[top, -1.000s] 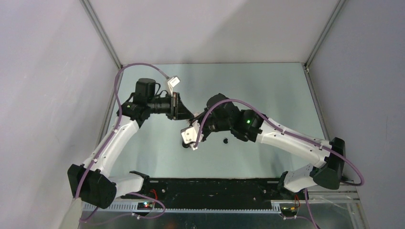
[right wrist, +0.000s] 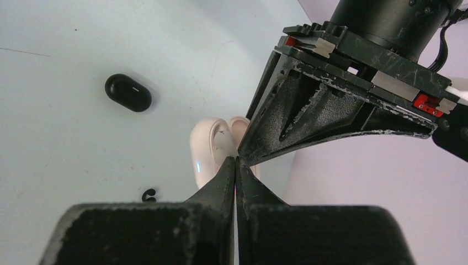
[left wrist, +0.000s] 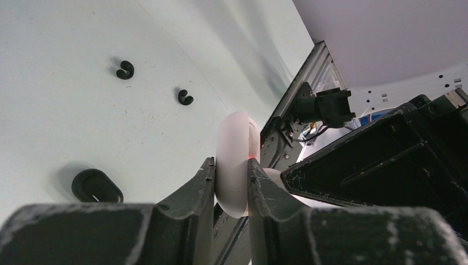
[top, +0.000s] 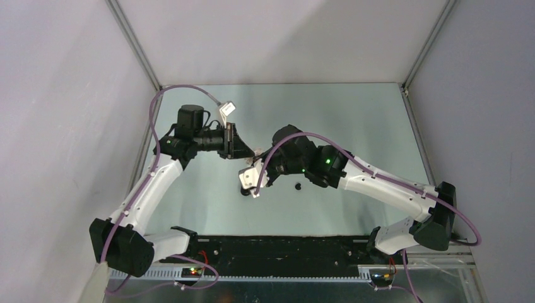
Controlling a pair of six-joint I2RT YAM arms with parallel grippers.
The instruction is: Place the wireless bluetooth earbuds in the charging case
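A pale pink charging case (right wrist: 205, 157), its lid standing open, is held up off the table; my left gripper is shut on it. In the right wrist view the left gripper's black finger (right wrist: 325, 110) reaches the case from the upper right. My right gripper is shut with its tips against or just in front of the case opening; nothing shows between them. A small light glows on the case's side. Whether any pink earbud sits inside is hidden. From above, both grippers meet mid-table and mostly cover the case.
On the table lie a black oval case (left wrist: 97, 186) and two small black curled earbuds. One black earbud (top: 298, 186) shows right of the right gripper from above. The far table (top: 340, 107) is clear.
Almost nothing differs. The left arm has shifted very slightly, and the right gripper stays nearly still beside the case.
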